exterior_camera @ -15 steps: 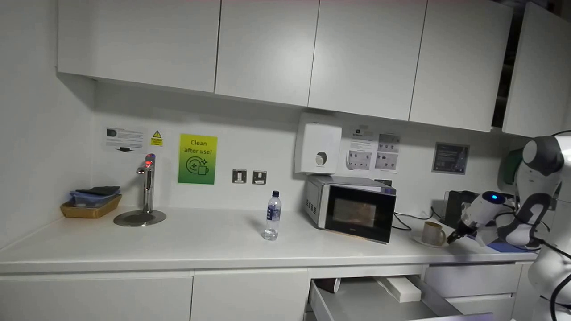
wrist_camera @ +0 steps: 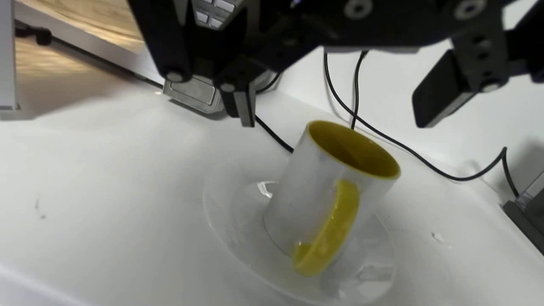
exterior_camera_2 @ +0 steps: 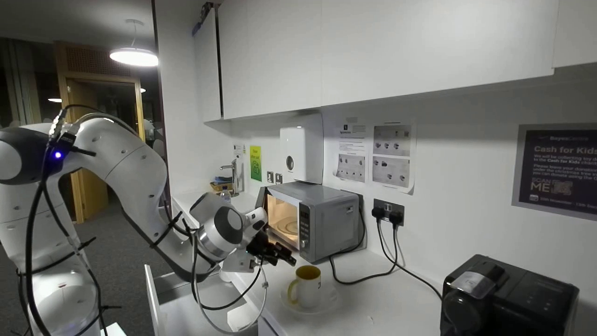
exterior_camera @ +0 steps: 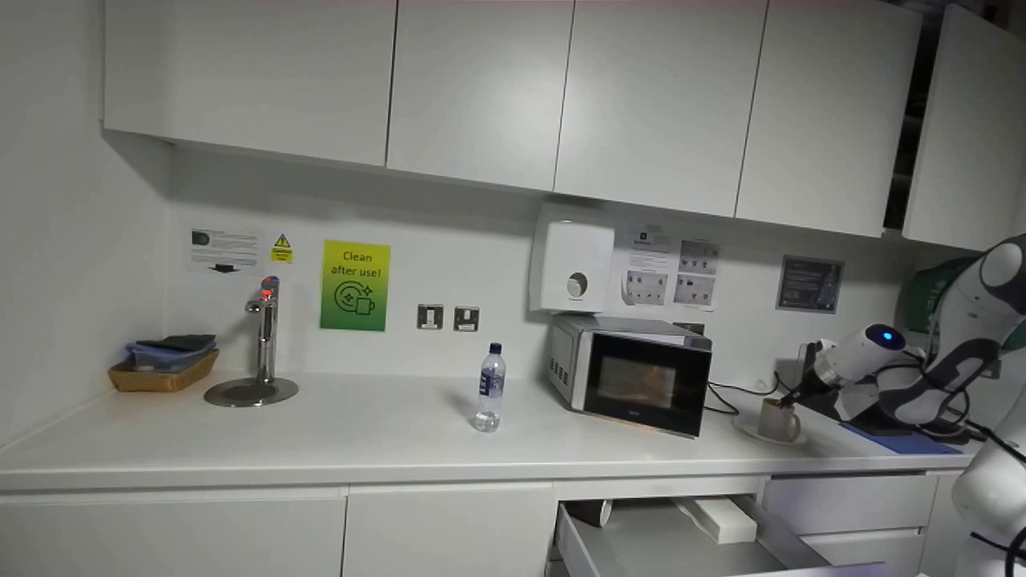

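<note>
A white mug (wrist_camera: 301, 199) with a yellow inside and yellow handle stands upright on a saucer (wrist_camera: 234, 229); in the second exterior view the same mug (exterior_camera_2: 308, 292) is at the near part of the counter. Its handle faces the lower part of the wrist view. Above the mug, my gripper is open, its two fingers spread wide, with nothing gripped. From the second exterior view the gripper (exterior_camera_2: 289, 259) sits just above and left of the mug's rim. In the first exterior view its dark tip overlaps the mug (exterior_camera: 775, 420); contact cannot be told there.
Beyond the mug is a microwave (exterior_camera_2: 330, 224), its lit interior showing. Black cables (exterior_camera_2: 364, 278) run along the wall. A black machine (exterior_camera_2: 506, 302) stands nearer. Below the counter a drawer (exterior_camera: 654, 548) is pulled out. A water bottle (exterior_camera: 490, 389) stands left of the microwave.
In the first exterior view my gripper has moved left and up, from beside the mug's handle to over its rim. The mug and saucer look unmoved.
</note>
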